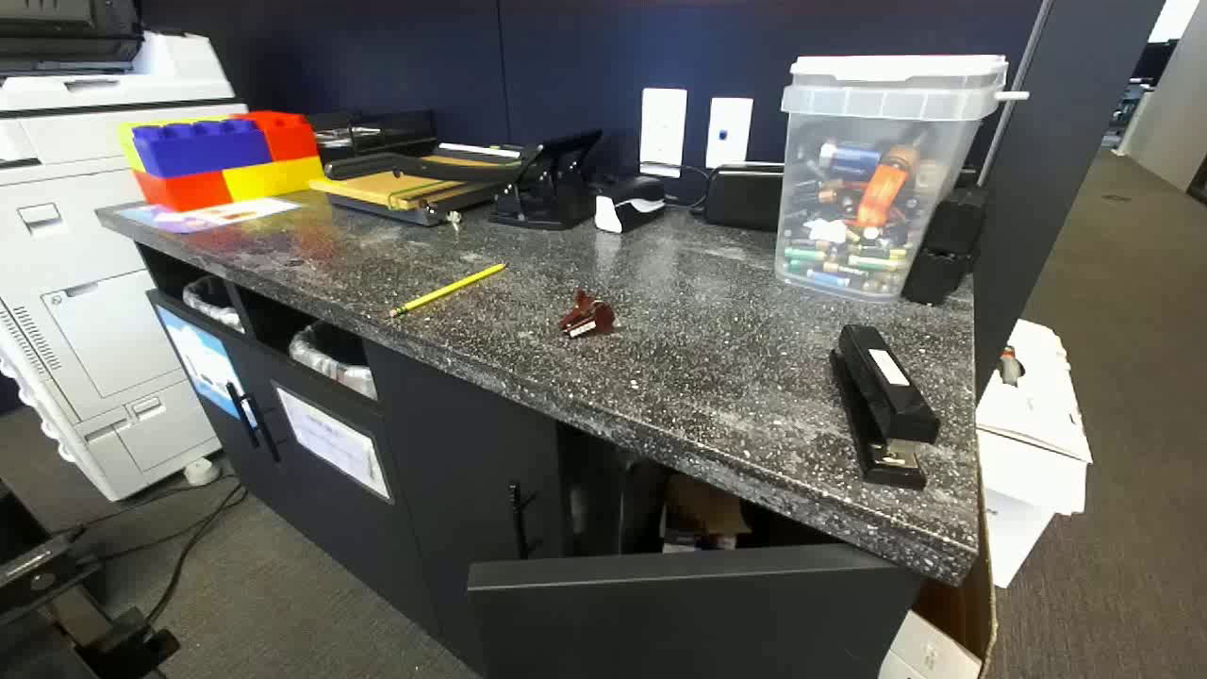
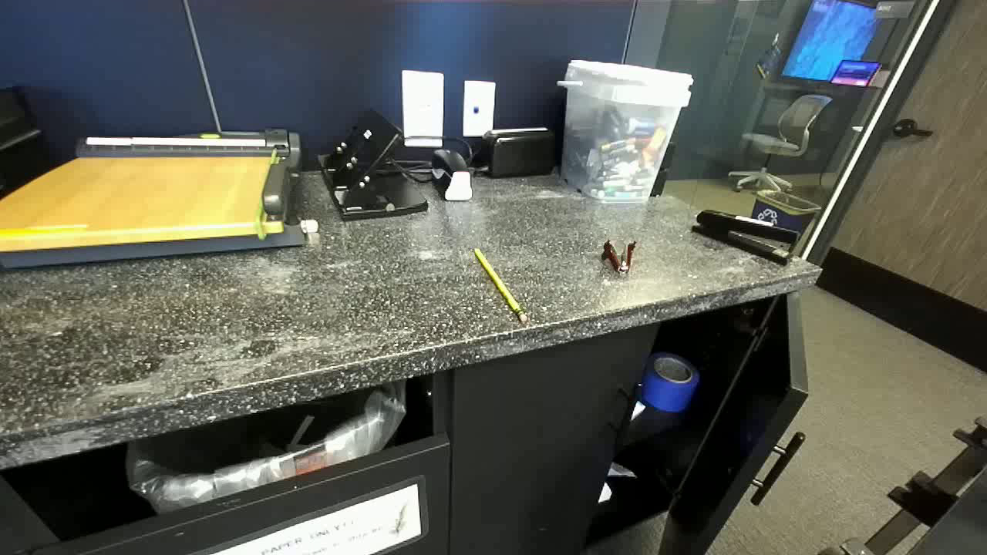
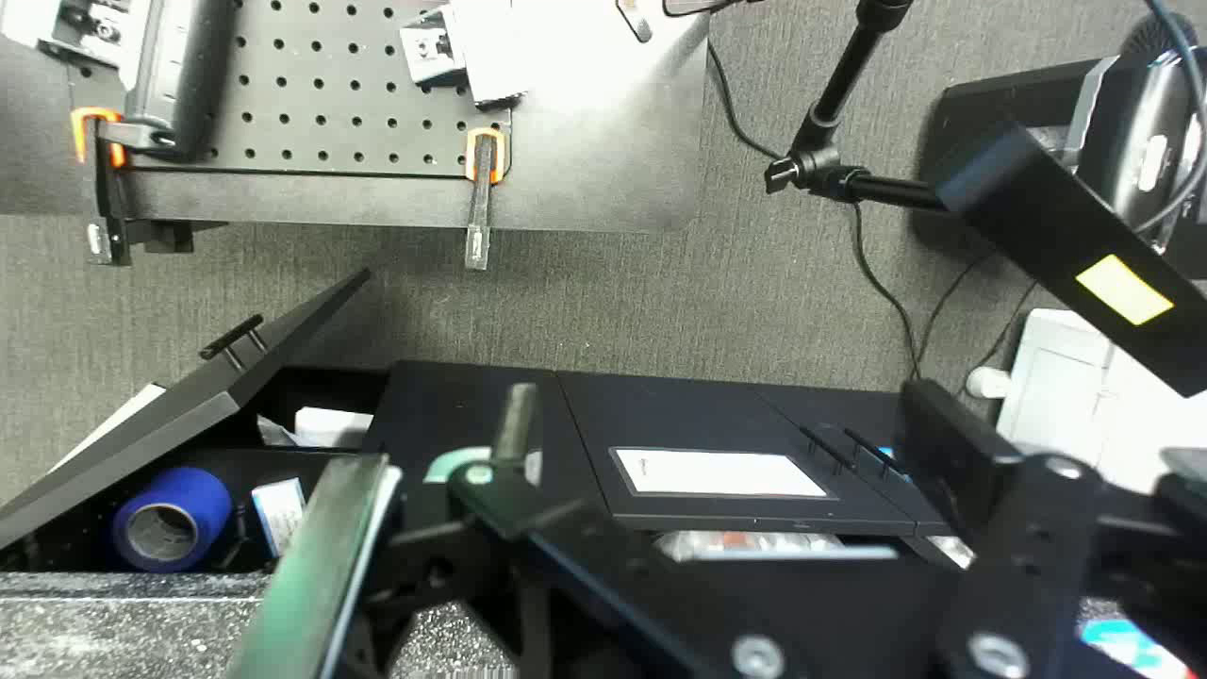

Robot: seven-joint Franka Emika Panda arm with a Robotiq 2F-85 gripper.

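In the wrist view my gripper stands open above the cabinet front, its two fingers wide apart and nothing held between them. A greenish surface shows on the left finger (image 3: 317,566); both fingers are blurred. The gripper is not seen in either exterior view. On the speckled counter (image 1: 679,396) lie a yellow pencil (image 1: 448,290), a dark red staple remover (image 1: 588,316) and a black stapler (image 1: 884,402) near the right end. A cabinet door (image 2: 749,416) under that end hangs open, with a roll of blue tape (image 2: 670,382) inside.
At the back stand a clear lidded bin of batteries (image 1: 871,192), a hole punch (image 1: 549,181) and a paper trimmer (image 2: 139,194). Big toy bricks (image 1: 221,158) sit at the far left end. Counter space around the pencil and staple remover is free.
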